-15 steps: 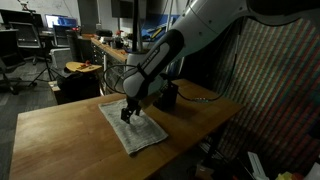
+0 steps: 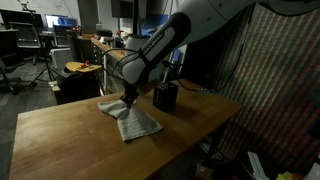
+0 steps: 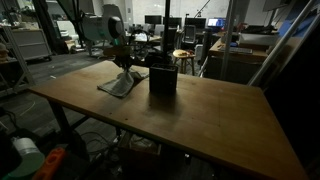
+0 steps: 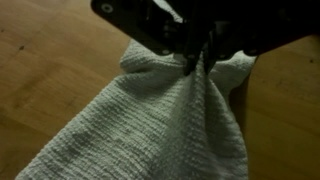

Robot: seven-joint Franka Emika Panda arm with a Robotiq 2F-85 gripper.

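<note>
A light grey-white textured cloth (image 2: pixel 136 122) lies on the wooden table, its middle bunched up into my gripper (image 2: pixel 129 98). In the wrist view the gripper is shut on the cloth (image 4: pixel 135 125), and folds run down from the pinch. The cloth's near part spreads toward the camera there, and its far edge shows behind the dark fingers. Seen from the second exterior camera, the cloth (image 3: pixel 120 85) is raised at the pinch while its outer parts still rest on the table. The fingertips themselves are mostly lost in the cloth's light folds.
A black box (image 3: pixel 163 80) stands on the table close beside the cloth; in the first exterior view this box (image 2: pixel 165 95) is in clear sight to the right of the gripper. Much of the wooden tabletop (image 3: pixel 215 115) is bare. An orange object (image 2: pixel 78 66) lies beyond the table.
The cloth lay flatter and wider a second ago; its middle is now drawn up into a peak at the gripper. My gripper has risen slightly.
</note>
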